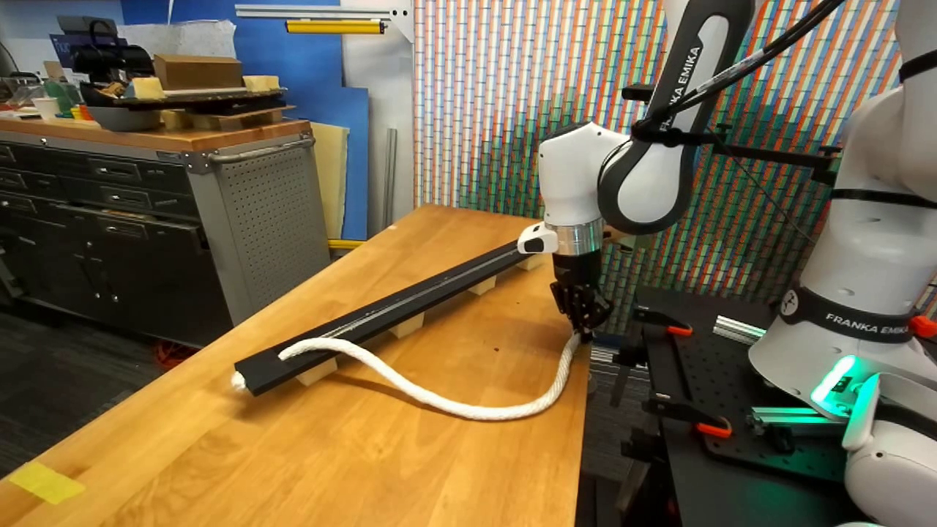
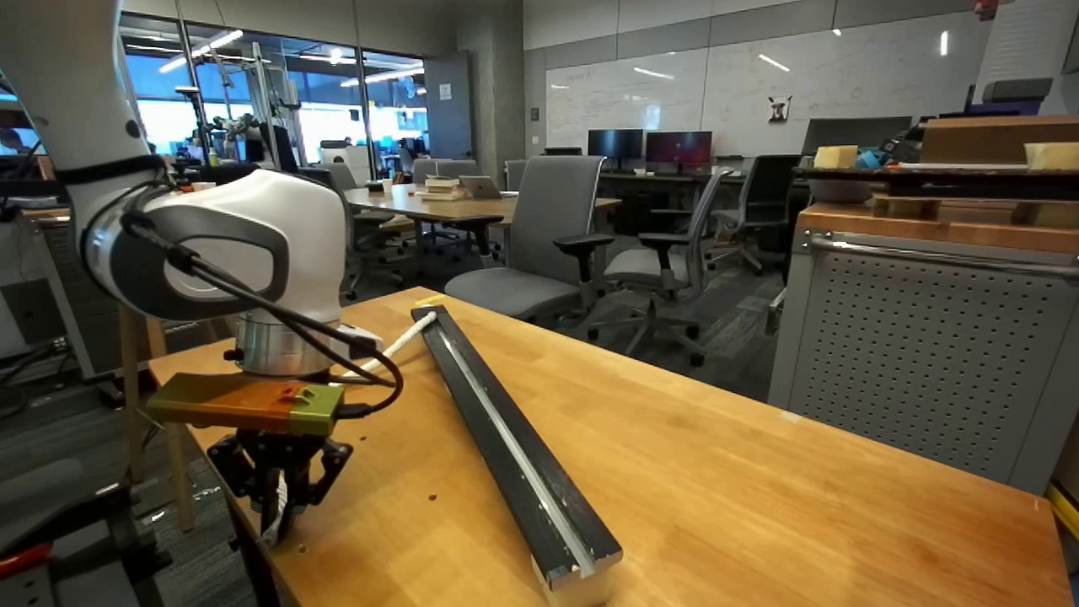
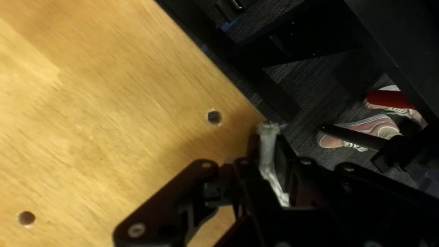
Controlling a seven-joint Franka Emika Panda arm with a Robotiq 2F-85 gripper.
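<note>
A white rope [image 1: 474, 410] curves across the wooden table, one end at the near end of a long black channel [image 1: 386, 313] and the other at the table's right edge. At that edge my gripper [image 1: 581, 334] is shut on the rope's free end. In the wrist view the rope's frayed tip [image 3: 268, 133] pokes out between the dark fingers, just over the table border. From the second exterior view, a bit of white shows in the gripper [image 2: 275, 511]. The channel's groove [image 2: 516, 455] looks empty along most of its length.
Wooden blocks [image 1: 409, 326] prop the channel above the table [image 1: 395, 474]. Yellow tape [image 1: 45, 482] marks the near left corner. Past the right edge is a gap, then a black stand [image 1: 685, 457] with clamps. The table's near part is clear.
</note>
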